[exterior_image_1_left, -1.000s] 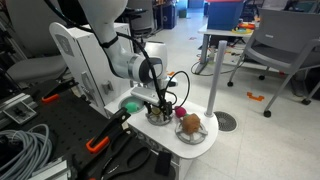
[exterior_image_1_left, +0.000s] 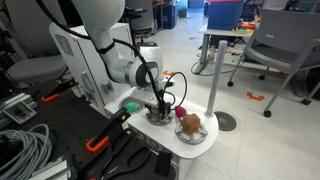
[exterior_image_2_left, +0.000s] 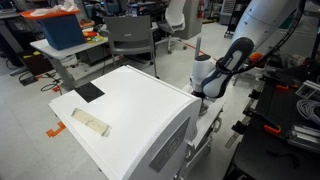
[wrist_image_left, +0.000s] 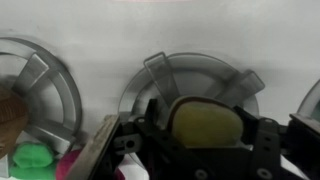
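A white stove-like top (exterior_image_1_left: 185, 145) carries round grey burners. My gripper (exterior_image_1_left: 155, 115) is low over one burner (wrist_image_left: 185, 75). In the wrist view, a round yellow-green object (wrist_image_left: 205, 124) with an orange-brown rim sits between the dark fingers of my gripper. The fingers flank the object closely; whether they press on it cannot be told. In the second exterior view the white cabinet in the foreground hides the object.
A brown round object (exterior_image_1_left: 191, 124) rests on the neighbouring burner. Close by are a pink object (exterior_image_1_left: 181, 112) and a green one (wrist_image_left: 33, 157). A teal bowl-like item (exterior_image_1_left: 131, 106) lies left of the gripper. The top's right part holds a burner with the brown round object on it.
The arm has shifted slightly left and lower in the first exterior view, with the gripper staying around the same burner. The other objects look unmoved.
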